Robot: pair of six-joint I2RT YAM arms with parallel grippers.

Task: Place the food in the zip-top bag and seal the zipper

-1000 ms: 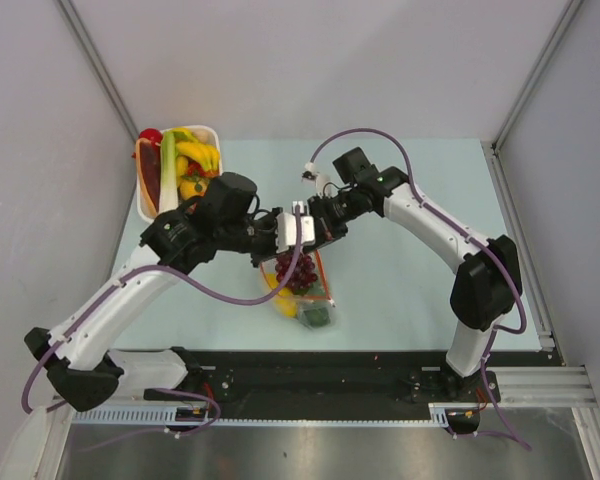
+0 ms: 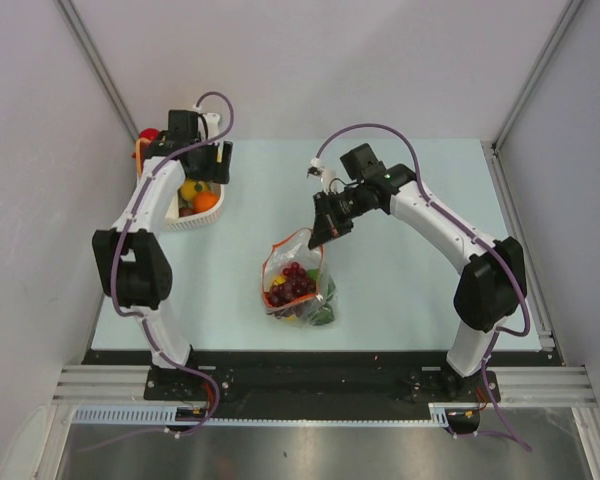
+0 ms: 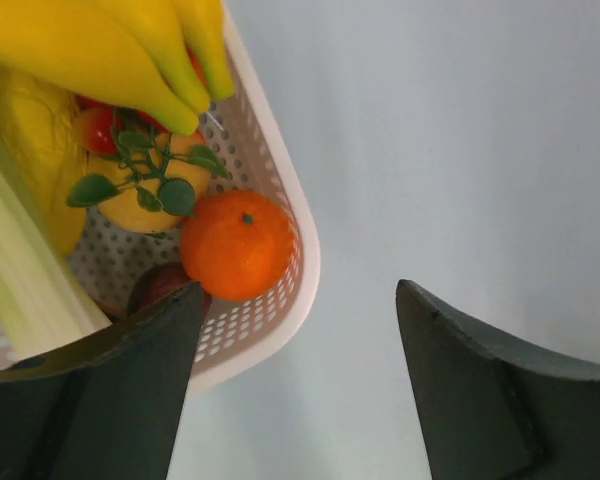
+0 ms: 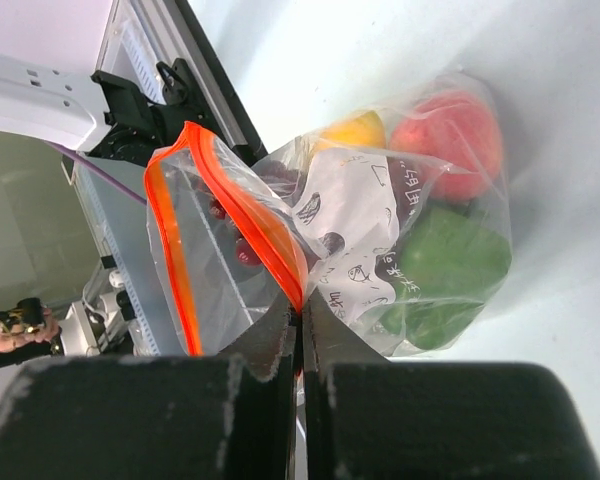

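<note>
The zip top bag with red grapes, a yellow item and green pieces sits at the table's front middle, its orange-edged mouth open. My right gripper is shut on the bag's rim. My left gripper is open over the basket at back left, nothing between its fingers. In it lie bananas, an orange, celery, tomatoes and a leafy sprig. In the right wrist view a red round fruit and a green piece show through the plastic.
The table is clear to the right and at the back middle. Its front edge lies below the bag; the left arm stands along the left side.
My left gripper has moved from above the bag back and left to the basket. The bag has shifted slightly; my right gripper still holds its rim, a little further right.
</note>
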